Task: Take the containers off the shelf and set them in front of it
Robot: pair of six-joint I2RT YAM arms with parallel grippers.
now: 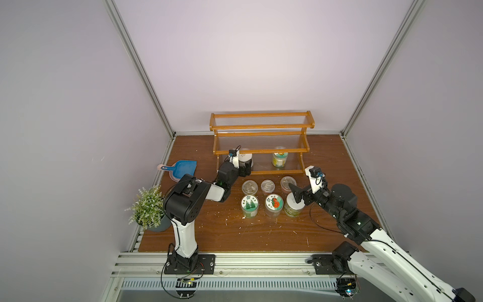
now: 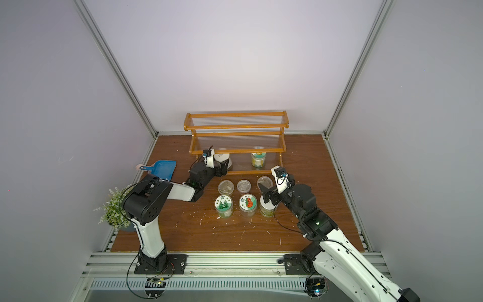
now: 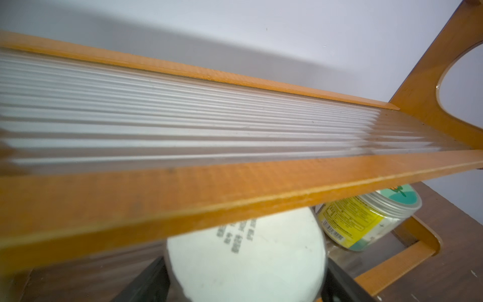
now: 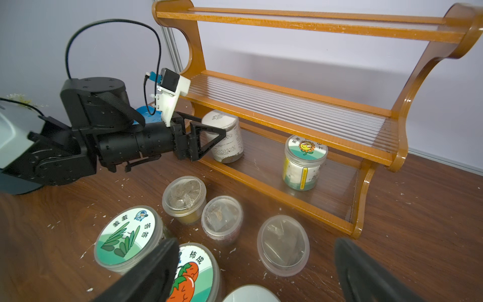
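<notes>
A white-lidded jar [image 4: 227, 143] stands at the left end of the lower shelf, leaning slightly in the right wrist view. My left gripper [image 1: 247, 167] is open, its fingers [image 3: 151, 284] on either side of the white lid [image 3: 246, 256]; whether they touch it I cannot tell. Farther right on the same shelf is a jar with a green sunflower lid [image 4: 305, 162] and a yellow label. Neither jar's label shows clearly which holds seeds. Over the table, near a white-lidded jar at the front right, my right gripper [image 1: 295, 193] is open and empty.
The wooden shelf's upper board [image 3: 251, 186] runs close above the left gripper. Small clear tubs [image 4: 283, 245] and larger lidded jars [image 1: 249, 203] stand in front of the shelf. A blue dustpan [image 1: 184, 168] and a plant [image 1: 151, 209] are at left.
</notes>
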